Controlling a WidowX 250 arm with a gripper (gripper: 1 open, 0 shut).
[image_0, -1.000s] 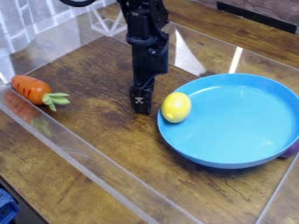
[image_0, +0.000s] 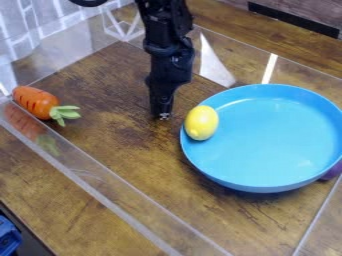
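Observation:
The black robot gripper (image_0: 163, 105) reaches down from the top centre to the wooden surface, its tip low beside the left rim of a blue plate (image_0: 267, 130). It looks shut, and nothing clear shows between its fingers. A yellow egg-shaped object (image_0: 202, 122) lies on the plate's left side, right of the gripper and apart from it. An orange toy carrot (image_0: 35, 102) with green leaves lies at the far left.
A clear plastic wall runs along the left and front. A purple object (image_0: 330, 172) is partly hidden behind the plate at right. A blue item (image_0: 7, 240) sits at bottom left. The middle-left of the board is clear.
The gripper has tilted slightly and its lower part looks shorter. The plate, yellow object and carrot have not moved.

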